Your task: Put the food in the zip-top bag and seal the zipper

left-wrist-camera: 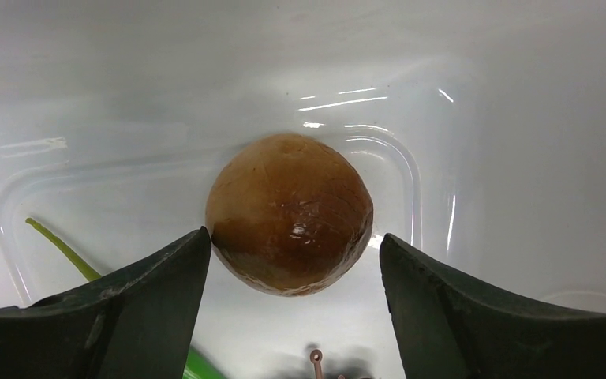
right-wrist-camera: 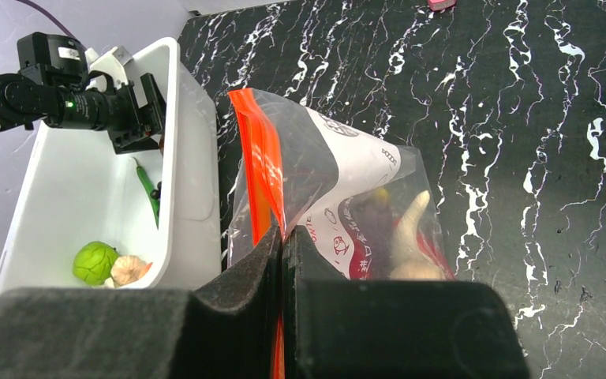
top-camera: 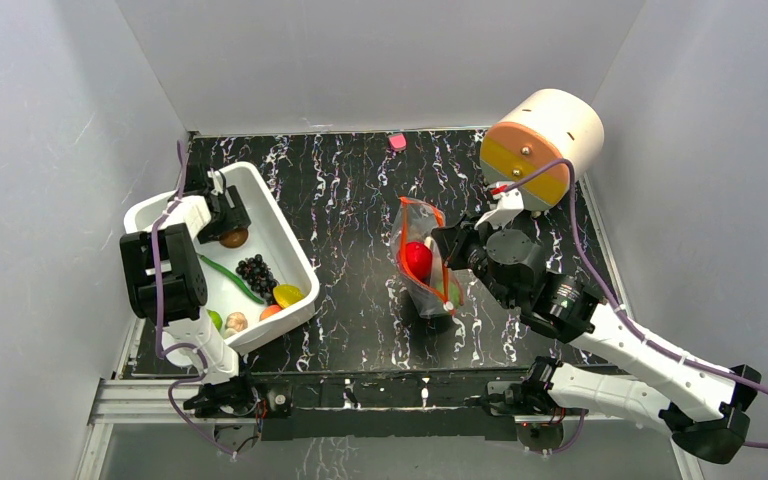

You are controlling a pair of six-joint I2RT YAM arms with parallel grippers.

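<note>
A brown round bun lies on the floor of the white bin. My left gripper is open over it, one finger on each side; the left fingertip appears to meet the bun's edge, while a gap shows at the right one. The clear zip top bag with an orange zipper stands mid-table, its mouth spread, holding a red item and other food. My right gripper is shut on the bag's orange-edged rim, which shows between its fingers.
In the white bin are a long green chili pepper, dark grapes, a yellow fruit and several other foods. A pink block sits at the back, a cream cylinder at back right. Table between bin and bag is clear.
</note>
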